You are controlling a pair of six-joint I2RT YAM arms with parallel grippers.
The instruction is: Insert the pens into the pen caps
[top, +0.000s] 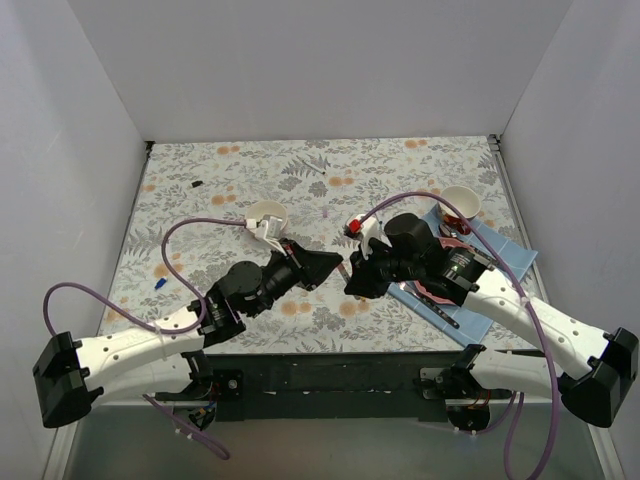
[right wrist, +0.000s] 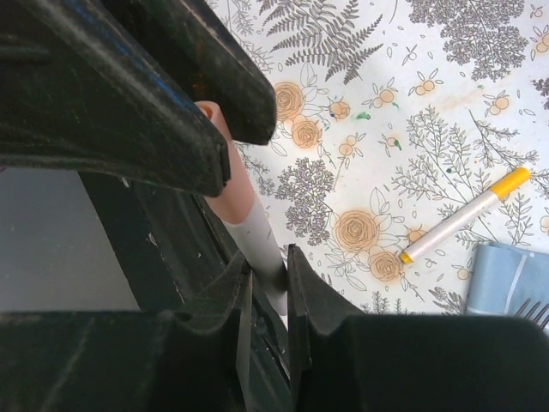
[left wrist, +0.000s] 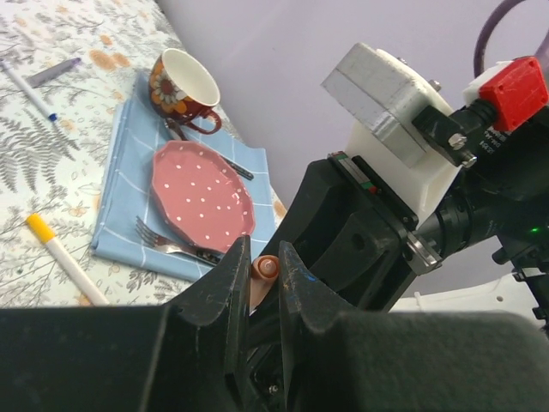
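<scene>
A white pen barrel with a salmon-orange end spans the two grippers. My left gripper is shut on the orange end, whose round tip shows between its fingers in the left wrist view. The right gripper has its fingertips around the white barrel; whether they press on it I cannot tell. A white pen with a yellow cap lies on the table. Farther back lie a white pen with a blue end and a grey-purple pen. A blue cap and a black cap lie at the left.
A pale bowl stands behind the left arm. At the right, a blue cloth carries a pink plate, a fork and a flowered mug. The back middle of the table is mostly clear.
</scene>
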